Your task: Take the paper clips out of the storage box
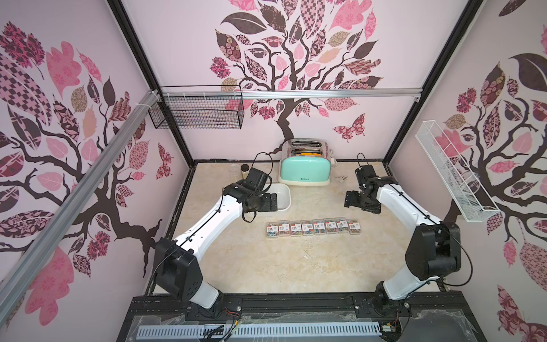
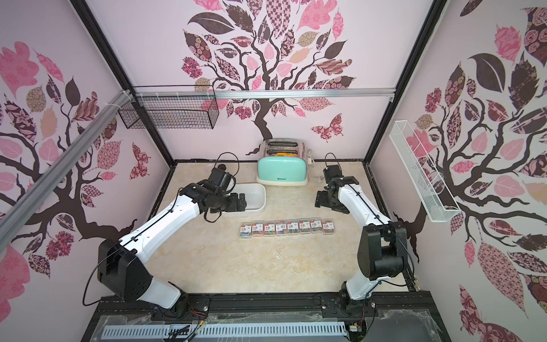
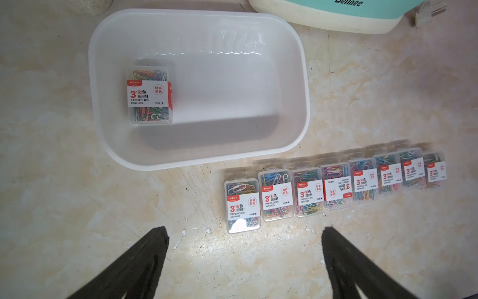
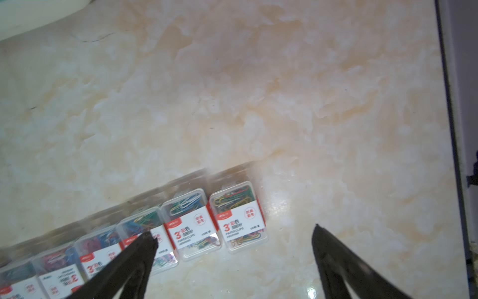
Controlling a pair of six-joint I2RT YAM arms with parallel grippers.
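One clear box of paper clips (image 3: 149, 94) lies flat in the left part of the white storage box (image 3: 224, 144). In front of that box, several more paper clip boxes (image 3: 243, 205) form a row on the table, one of them with its label upside down. My left gripper (image 1: 269, 203) hovers open above the table near the row's left end, nothing between its fingers. To the right, my right gripper (image 1: 362, 202) is also open and empty, above the table behind the row's right end. The row's last paper clip box (image 4: 239, 216) shows between its fingers' outlines in the right wrist view, well below them.
A turquoise toaster (image 1: 304, 170) stands at the back, right of the white box. Bottles (image 1: 245, 171) are behind the left gripper. The table's front half (image 1: 307, 265) is clear. A wire basket (image 1: 199, 111) hangs upper left, a white rack (image 1: 455, 171) at the right.
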